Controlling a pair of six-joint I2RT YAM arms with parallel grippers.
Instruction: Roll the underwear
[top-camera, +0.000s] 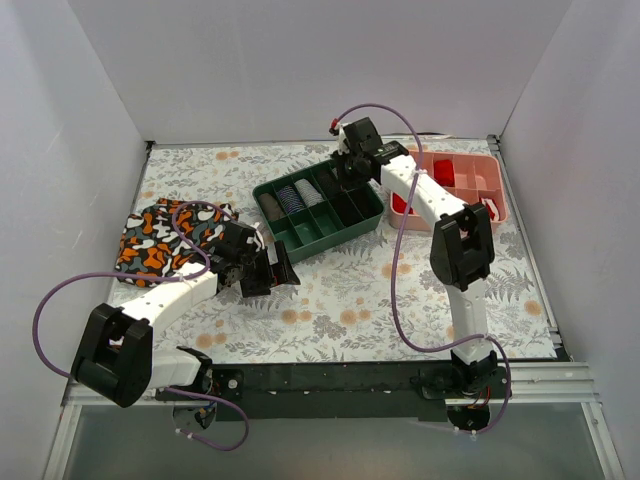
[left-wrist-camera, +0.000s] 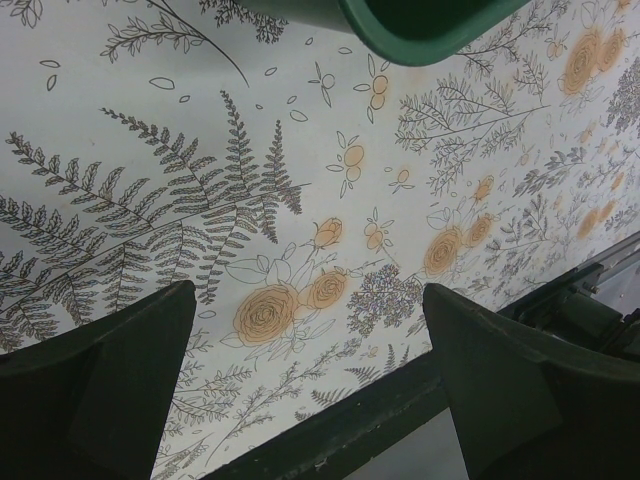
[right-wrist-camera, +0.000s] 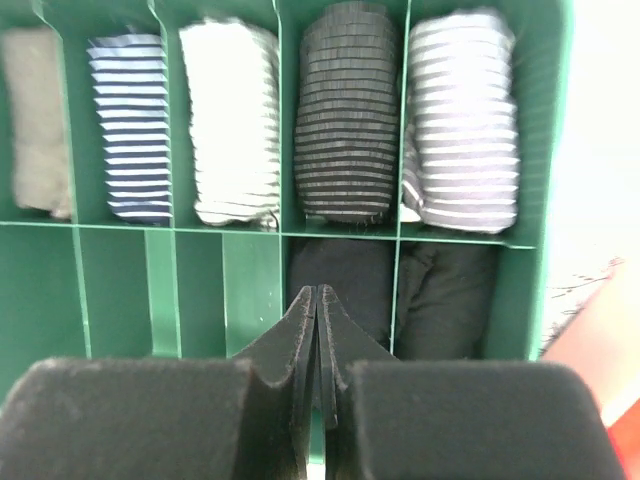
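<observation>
Above the right end of the green divided box (top-camera: 317, 245) hangs my right gripper. Its fingertips meet, and nothing shows between them in the right wrist view. Beneath the tips lies a folded black underwear (right-wrist-camera: 345, 270) in a front-row compartment, partly hidden by the fingers. Another black piece (right-wrist-camera: 445, 300) fills the compartment to its right. My left gripper stands open over the bare patterned table, nothing between its fingers. An orange, black and white patterned cloth (top-camera: 150, 245) lies flat at the table's left side.
The box's back row holds several rolls, such as a navy-striped one (right-wrist-camera: 132, 130) and a grey-striped one (right-wrist-camera: 465, 130). Three front compartments at left look empty. A pink divided box (top-camera: 470, 165) with red items stands right of the green one. The table's front middle is clear.
</observation>
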